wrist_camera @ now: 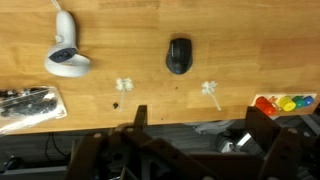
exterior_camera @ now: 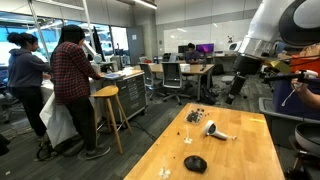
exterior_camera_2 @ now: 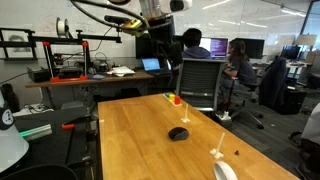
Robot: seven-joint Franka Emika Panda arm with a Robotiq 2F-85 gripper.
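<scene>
My gripper stands open above the wooden table [wrist_camera: 120, 85], nothing between its fingers. A black rounded object, like a computer mouse [wrist_camera: 180, 56], lies ahead of the fingers in the wrist view, and near the front of the table in exterior view 1 [exterior_camera: 195, 163]. The white handheld device [wrist_camera: 68, 55] rests to the left in the wrist view. Two small white pieces lie nearer the gripper, one on the left [wrist_camera: 124, 85] and one on the right [wrist_camera: 210, 88]. None of these touches the gripper, which is well above them.
A clear bag with dark contents [wrist_camera: 32, 106] lies at the left in the wrist view. Coloured pieces [wrist_camera: 285, 103] sit at the right edge. Chairs [exterior_camera_2: 198, 87] stand beyond the table, and two people are at the left in exterior view 1. Much of the tabletop is bare.
</scene>
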